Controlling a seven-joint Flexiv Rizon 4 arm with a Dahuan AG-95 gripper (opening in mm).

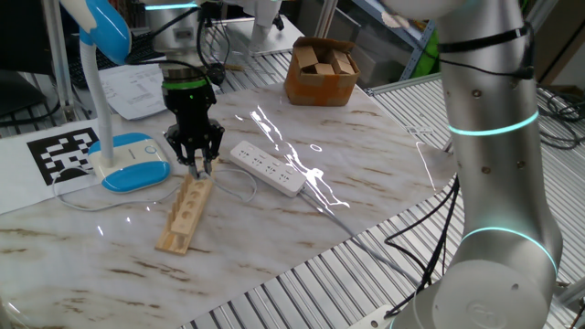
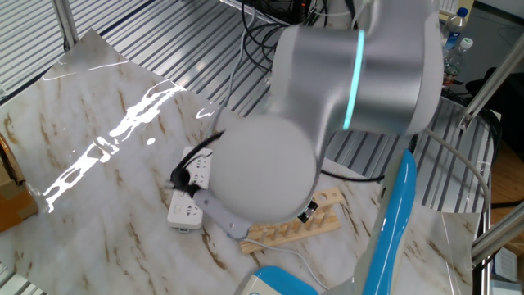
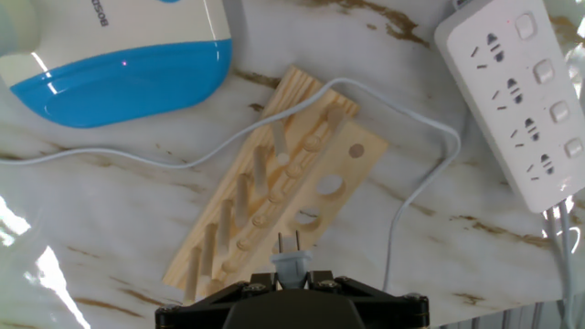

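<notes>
A pale two-pin plug (image 3: 291,265) sits between the fingertips of my gripper, which is shut on it, its metal pins pointing away from the gripper. Seen from exterior view 1, the gripper (image 1: 200,170) is over the far end of the wooden rack (image 1: 186,217). In the wrist view the rack (image 3: 228,212), with its pegs and round holes, lies just beyond the plug. A white power strip (image 3: 515,102) is apart from the plug, to the upper right. The arm hides most of the gripper in exterior view 2.
A blue-and-white lamp (image 1: 131,168) stands beside the rack. Its thin white cable (image 3: 219,146) crosses the rack and loops toward the strip. An open cardboard box (image 1: 321,75) is farther back. Much of the marble-patterned table (image 1: 101,283) is bare.
</notes>
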